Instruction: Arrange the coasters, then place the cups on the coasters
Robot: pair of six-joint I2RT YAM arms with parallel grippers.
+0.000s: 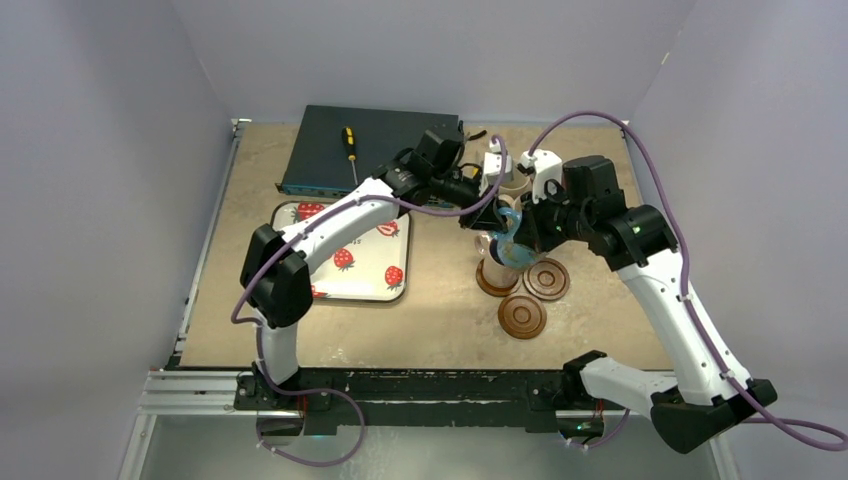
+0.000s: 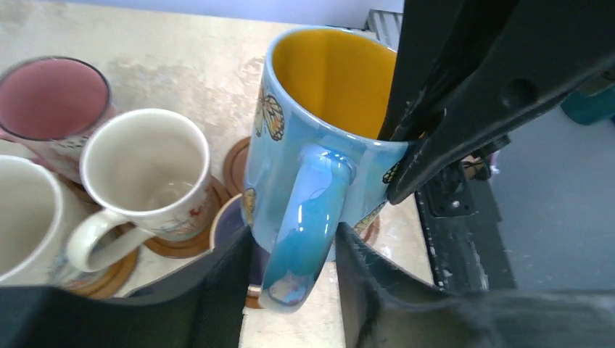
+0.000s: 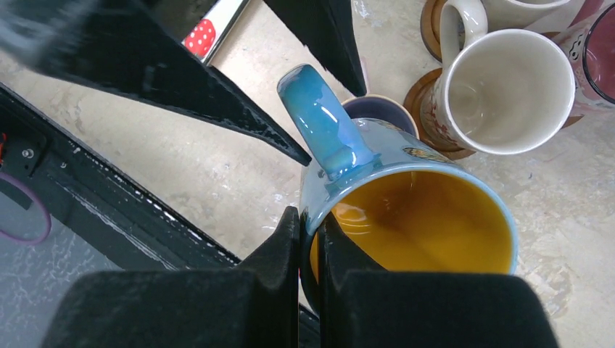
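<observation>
A light-blue cup [image 1: 514, 250] with butterflies and a yellow-orange inside hangs tilted above the coasters. My right gripper is shut on the wall of this blue cup [image 3: 413, 210], pinching it at the rim. My left gripper has its fingers [image 2: 230, 286] on either side of the blue handle [image 2: 308, 217], narrowed around it; whether both press on it is hard to see. Below lie a bare wooden coaster [image 1: 522, 316] at the front and another bare coaster [image 1: 547, 280] behind it to the right.
A purple-lined cup [image 3: 378, 112] stands on a coaster right beneath the held cup. White cups [image 2: 149, 167] and a pink-lined cup [image 2: 54, 101] stand close by. A strawberry tray [image 1: 360, 280] is on the left, with a dark box [image 1: 375, 140] behind it. The front table middle is clear.
</observation>
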